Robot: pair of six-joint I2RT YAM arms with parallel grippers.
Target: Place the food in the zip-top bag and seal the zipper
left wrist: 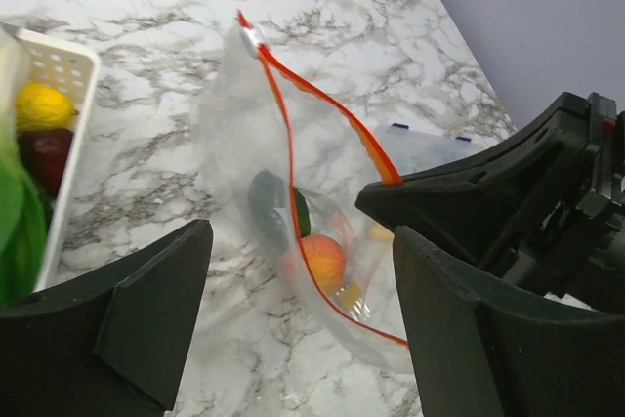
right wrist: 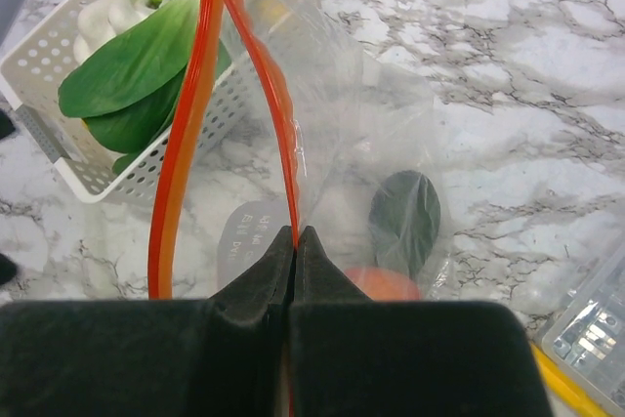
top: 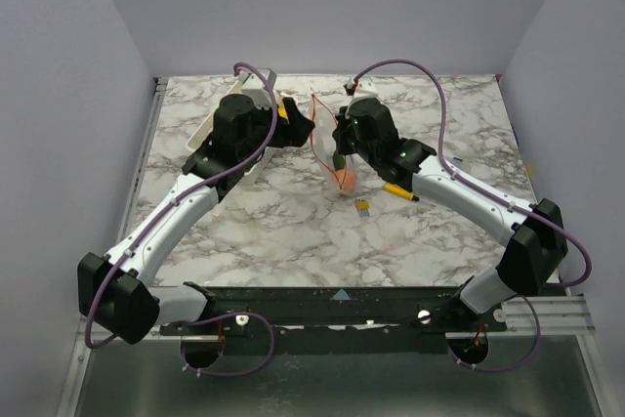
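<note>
The clear zip bag (top: 327,144) with red zipper stands between my grippers, holding a dark green item (left wrist: 278,202) and an orange (left wrist: 323,263) near its bottom. My left gripper (top: 298,124) is open above and left of the bag, nothing between its fingers. My right gripper is shut on the bag's edge by the red zipper strip, holding it upright. The white basket (right wrist: 93,183) of food at the back left holds bok choy, a yellow item, a dark red item and other produce.
A yellow-handled tool (top: 398,190) and a small yellow item (top: 361,205) lie right of and before the bag. A clear container (right wrist: 596,339) shows at the right. The front of the table is clear.
</note>
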